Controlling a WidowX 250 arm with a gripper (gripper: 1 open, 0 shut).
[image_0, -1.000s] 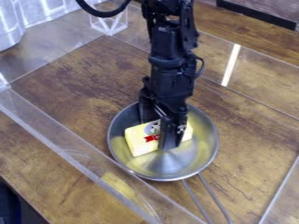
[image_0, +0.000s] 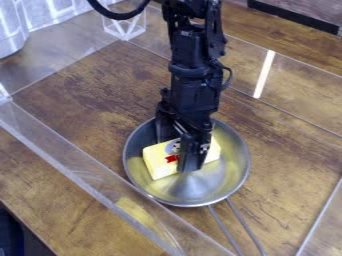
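Observation:
A steel pan (image_0: 213, 188) with a wire handle toward the front right rests on the wooden table. Inside it lies a pale yellow block (image_0: 160, 160) with a small red mark. My black gripper (image_0: 185, 157) reaches down from above, its fingers over and around the block in the pan. Whether the fingers are closed on the block is hard to make out, as the dark parts overlap it.
A clear plastic strip (image_0: 74, 166) runs along the left side of the table near its edge. A small clear container (image_0: 123, 25) stands at the back left. The table right of the pan is mostly bare.

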